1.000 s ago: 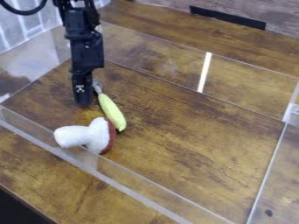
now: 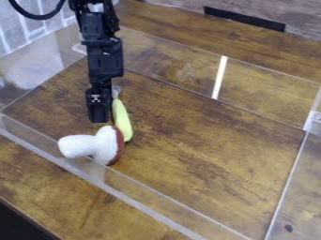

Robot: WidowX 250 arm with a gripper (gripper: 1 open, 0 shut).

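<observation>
My black gripper (image 2: 103, 105) reaches down from the top left, its tip low over the wooden surface just left of a long pale yellow-green object (image 2: 122, 120). Its fingers are dark and hard to make out, but it appears open. A small light piece shows behind the gripper by the upper end of that object. In front of them lies a white, rounded object with a reddish-brown end (image 2: 85, 145), close to the lower end of the yellow-green one.
Clear plastic walls (image 2: 189, 220) border the work area on several sides. The middle and right of the wooden floor (image 2: 220, 150) are free. A white strip (image 2: 221, 77) stands at the back.
My gripper has shifted slightly right and toward the camera, closer to the yellow-green object. The objects on the surface show little or no movement.
</observation>
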